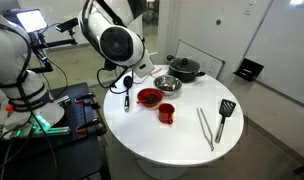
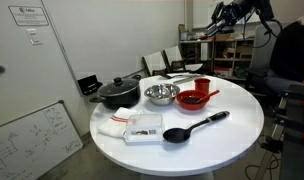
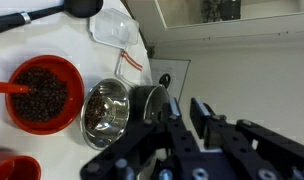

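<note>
High over the table, my gripper hangs above the tableware. Its dark fingers show in the wrist view with a narrow gap; whether something sits between them is not clear. Below, a red bowl (image 3: 76, 88) contains dark beans (image 3: 40, 95), and a red handle (image 3: 6, 87) leans out over its rim. A shiny metal bowl (image 3: 95, 130) stands beside it. The red cup (image 1: 166, 114) is close to the red bowl in exterior view 1. Behind the metal bowl rests a lidded black pot (image 2: 119, 93).
A black ladle (image 2: 182, 133), a clear container (image 2: 145, 128) and a white cloth (image 2: 114, 122) lie along one side of the round table. Tongs (image 1: 205, 128) and a black spatula (image 1: 226, 108) occupy the other. The white tabletop (image 1: 152, 142) in front is bare.
</note>
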